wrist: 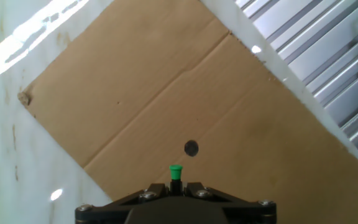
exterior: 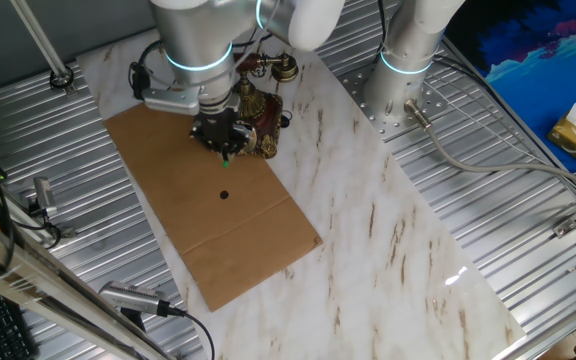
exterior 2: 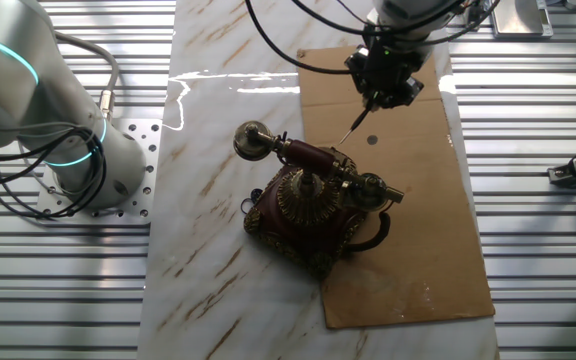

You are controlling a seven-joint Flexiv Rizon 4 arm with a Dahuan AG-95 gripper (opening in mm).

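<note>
My gripper (exterior: pixel 224 146) hangs over the cardboard sheet, in front of the antique telephone in that view. In the wrist view the fingers are closed around a slim tool with a green end (wrist: pixel 176 168). From the other side, a thin dark rod (exterior 2: pixel 358 121) slants down out of the gripper (exterior 2: pixel 376 96); whether its tip touches anything cannot be told. A small round black disc (wrist: pixel 191 148) lies flat on the brown cardboard (wrist: pixel 148 81), apart from the tool. The red and bronze telephone (exterior 2: pixel 308 205) stands with its handset on the cradle, partly on the cardboard.
The cardboard lies on a white marbled tabletop (exterior: pixel 368 240), widely clear on the right in exterior view 1. Slatted metal surrounds it. The robot's base (exterior: pixel 398 90) stands at the back right, and a camera (exterior: pixel 138 298) sits by the near left edge.
</note>
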